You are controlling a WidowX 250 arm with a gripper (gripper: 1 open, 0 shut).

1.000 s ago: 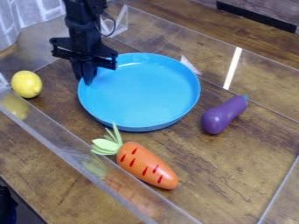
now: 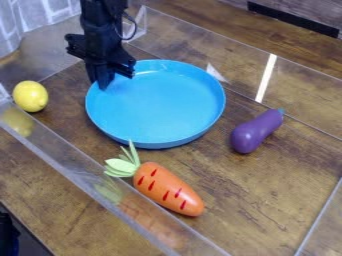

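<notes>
My black gripper (image 2: pixel 102 70) reaches down from the top left onto the far-left rim of a blue round plate (image 2: pixel 154 105). Its fingertips sit at the plate's upper-left edge; the gripper looks shut, though whether the rim is between the fingers is hard to see. A yellow lemon (image 2: pixel 30 96) lies left of the plate, a purple eggplant (image 2: pixel 255 132) to its right, and an orange carrot (image 2: pixel 166 187) with green top below it.
The wooden table (image 2: pixel 254 200) is open at the lower right and upper right. A clear plastic wall runs diagonally along the lower left, beside the lemon and carrot.
The plate has shifted slightly left, toward the lemon. The lemon, carrot and eggplant look unmoved.
</notes>
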